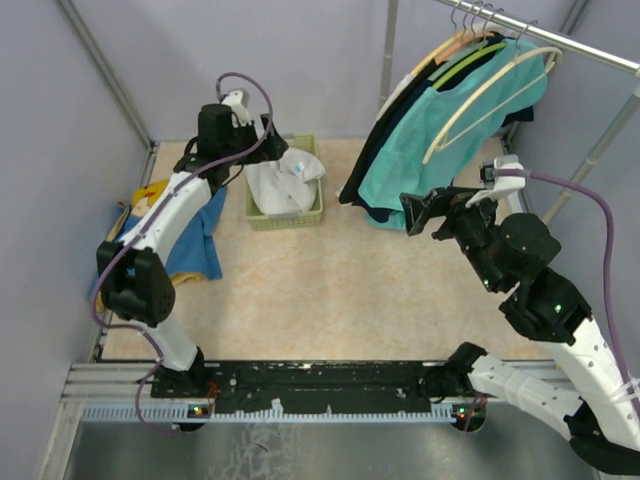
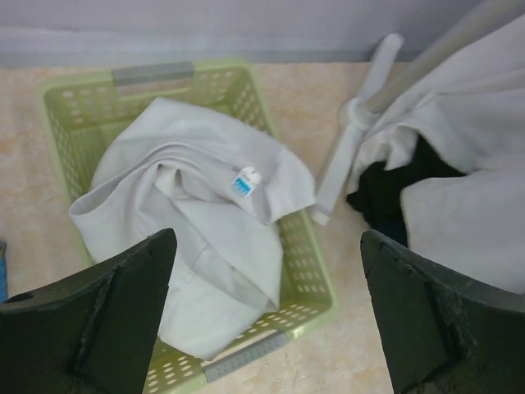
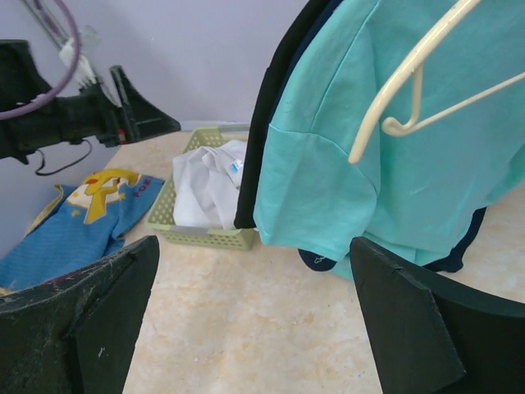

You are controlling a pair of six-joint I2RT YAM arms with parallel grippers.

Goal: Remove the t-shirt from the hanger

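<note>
Several shirts, a turquoise one (image 1: 410, 170) in front, hang on hangers from a rail (image 1: 565, 40); an empty cream hanger (image 3: 394, 82) hangs nearest my right gripper (image 1: 420, 205), which is open and empty below it. My left gripper (image 1: 265, 135) stands open above a green basket (image 1: 255, 218) holding a white cloth (image 2: 189, 246), with nothing between its fingers.
A blue shirt with a yellow print (image 1: 200, 245) lies on the left of the table. The middle and front of the wooden table (image 1: 330, 300) are clear. A rack post (image 1: 610, 135) stands at the right.
</note>
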